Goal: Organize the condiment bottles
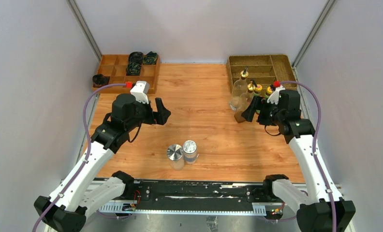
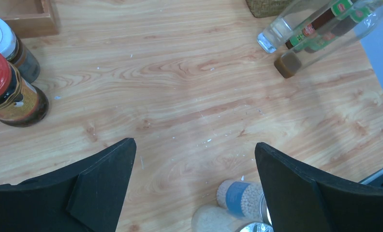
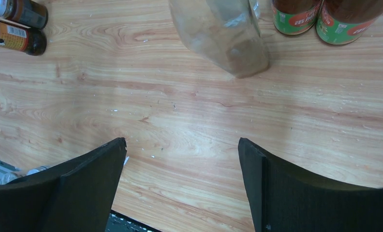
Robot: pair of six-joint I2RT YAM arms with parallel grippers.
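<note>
Both grippers hang above the wooden table, the left (image 2: 194, 142) and the right (image 3: 181, 140) each open with empty space between the fingers. Two shakers with silver lids stand side by side near the front: one with pale beads (image 1: 190, 152) and a paler one (image 1: 175, 157). Two tall glass oil bottles (image 1: 238, 92) stand right of centre, one with a brown bottom. Beside them are two brown sauce bottles with green labels (image 3: 296, 17). A red-lidded jar (image 2: 18, 99) and a white-lidded jar (image 2: 27, 65) stand at the left, hidden from above by the left arm.
An orange-brown divided wooden box (image 1: 151, 77) with several dark bundles in its compartments stands at the back left. At the back right is an olive-brown divided box (image 1: 251, 60), partly hidden by bottles and the right arm. The table's middle (image 1: 199, 106) is clear.
</note>
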